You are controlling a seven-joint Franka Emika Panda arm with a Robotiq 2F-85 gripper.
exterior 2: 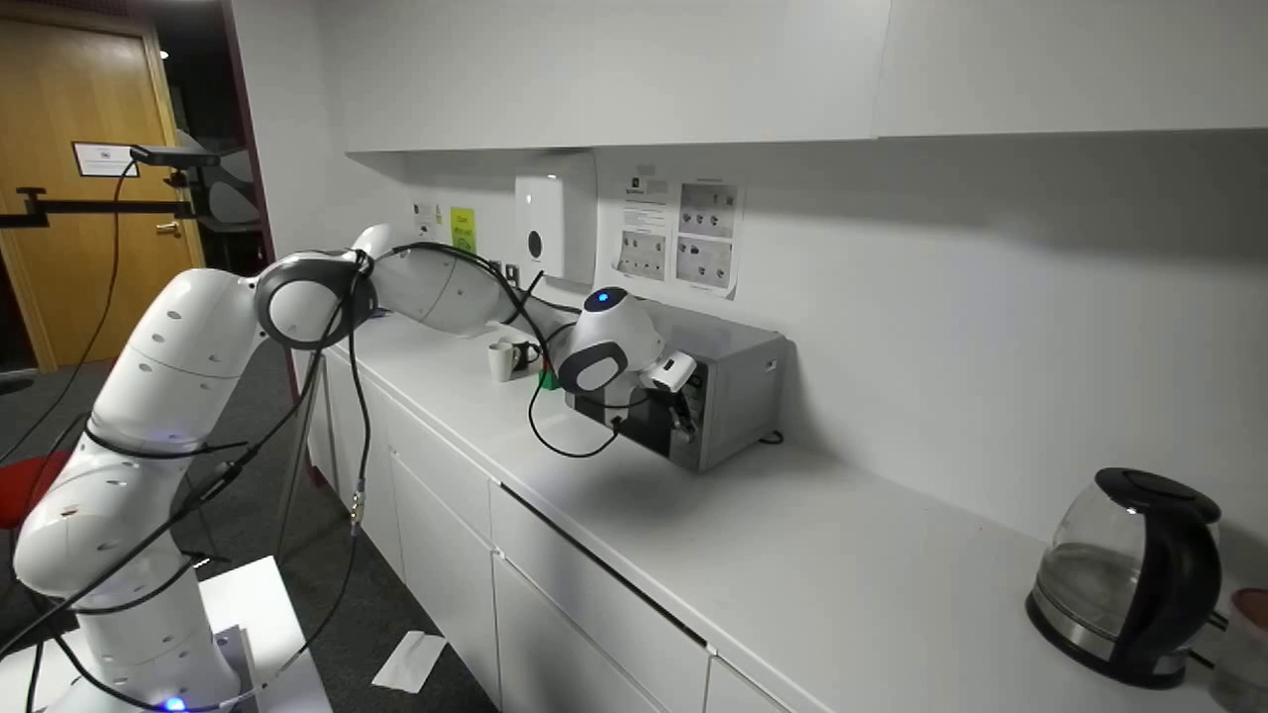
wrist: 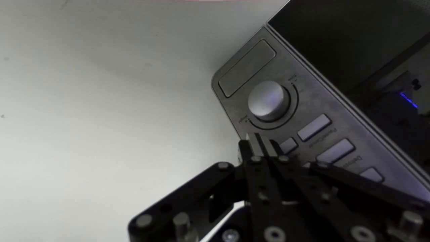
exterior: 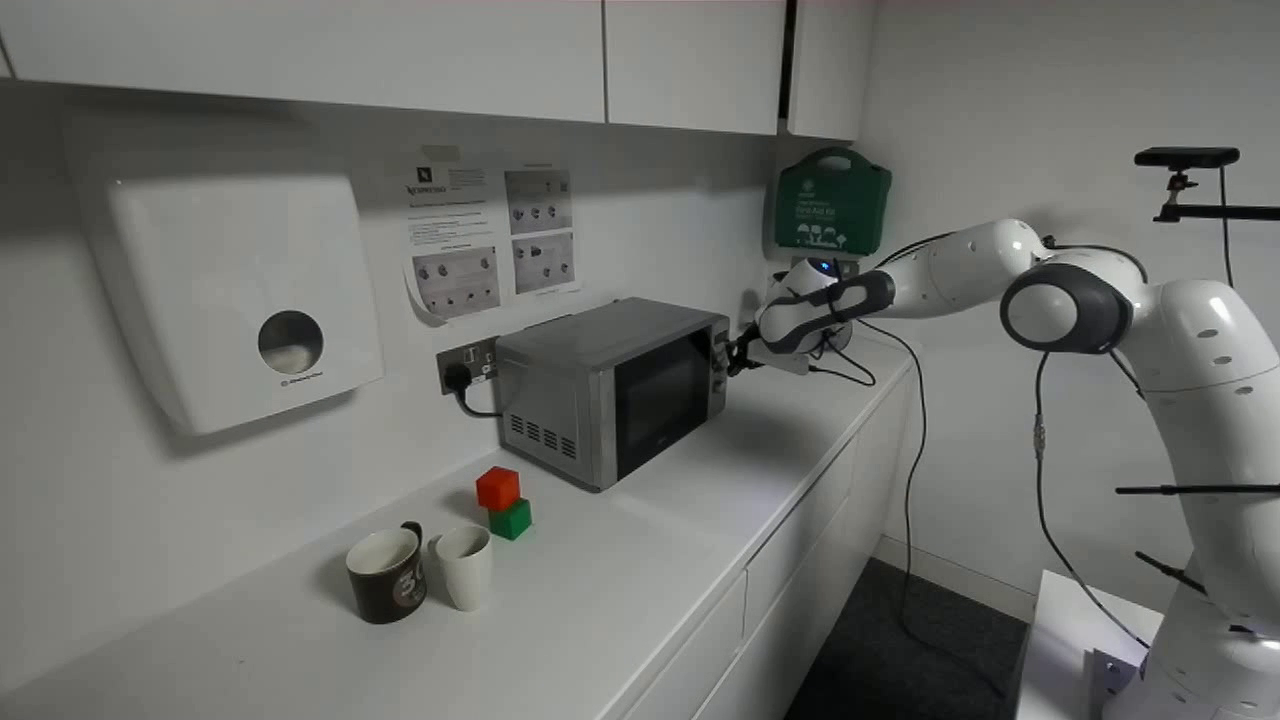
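A grey microwave point(exterior: 612, 384) stands against the wall on the white counter, its door shut. In the wrist view its control panel shows a round silver knob point(wrist: 268, 101), a flat rectangular plate point(wrist: 247, 68) and several buttons, one of them the Pause/Cancel button point(wrist: 314, 127). My gripper is shut, with nothing visible between its fingertips. Those tips lie over the panel's edge, between the knob and a small button point(wrist: 288, 145) that they partly cover. Whether they touch the panel, I cannot tell. From exterior view 2, the gripper point(exterior 2: 681, 416) is at the microwave's control side.
A dark mug point(exterior: 387, 576), a white mug point(exterior: 465, 570) and a red block point(exterior: 498, 488) on a green block point(exterior: 511, 520) stand left of the microwave. A glass kettle point(exterior 2: 1123, 582) sits at the counter's far end. Open counter lies between kettle and microwave.
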